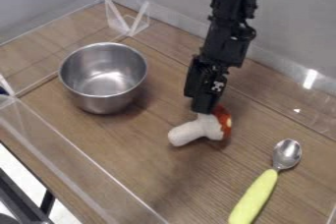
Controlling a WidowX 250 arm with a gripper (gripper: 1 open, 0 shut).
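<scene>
The black gripper [205, 94] reaches down from the top centre to just behind a white toy [194, 133] with a red, yellow-spotted top, like a mushroom, lying on its side on the wooden table [132, 169]. The gripper's lower end overlaps the toy's far edge; whether they touch, and how the fingers stand, is hard to make out.
A steel bowl [102, 77] stands to the left. A spoon [265, 184] with a yellow-green handle lies at the lower right. Clear walls edge the table, and the front middle is bare.
</scene>
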